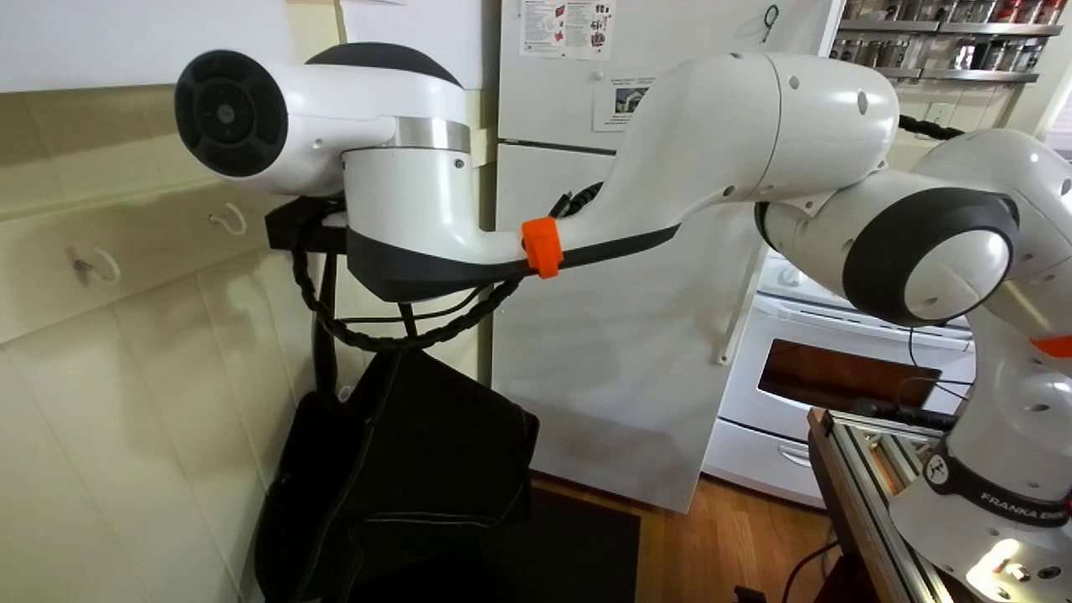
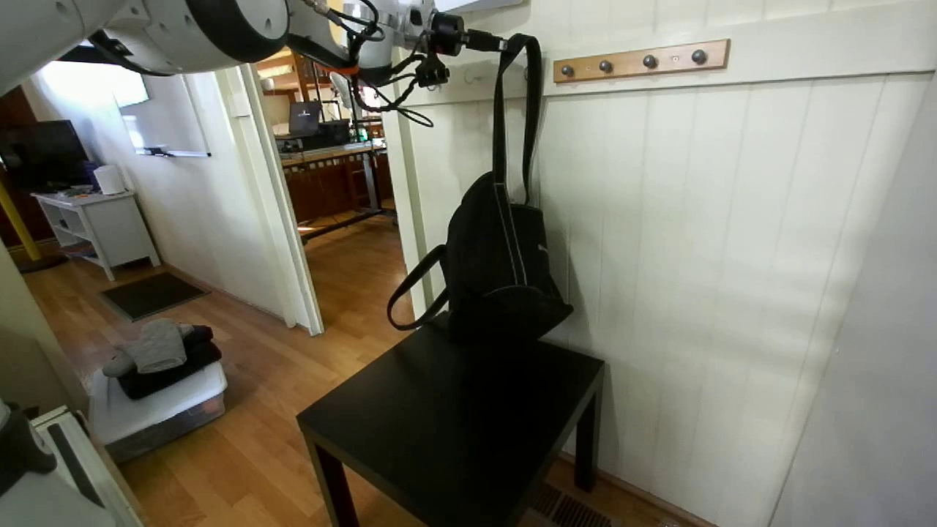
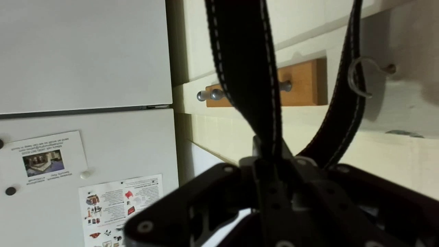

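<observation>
A black bag (image 2: 501,255) with white stitching hangs by its strap (image 2: 501,123) from my gripper (image 2: 506,44), close to the panelled wall. In the wrist view the gripper is shut on that black strap (image 3: 247,61), while another stretch of strap loops down at the right. The bag's underside is at or just above the black table; whether it touches cannot be made out. In exterior view 1 the bag (image 1: 432,442) hangs below the arm, and my fingers are hidden there.
A wooden rack (image 2: 646,60) with dark knobs is mounted on the wall, right of the strap. White hooks (image 1: 229,219) stick out from the wall rail; one hook (image 3: 358,78) appears close to the strap. Below stands the black table (image 2: 386,421). The fridge (image 1: 603,332) stands nearby.
</observation>
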